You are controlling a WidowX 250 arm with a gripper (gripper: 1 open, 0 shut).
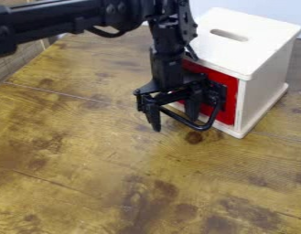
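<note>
My black gripper [172, 116] is low in front of the open face of a white box [244, 37], pressed close to its red interior or panel [244, 87]. Its fingers point down near the floor at the box's lower left edge. Whether they are open or shut on anything is unclear, as the dark parts overlap. The box has a slot in its top.
The wooden surface [80, 164] is clear to the left and in front. The box fills the upper right, with a pale backdrop behind it. The arm reaches in from the upper left.
</note>
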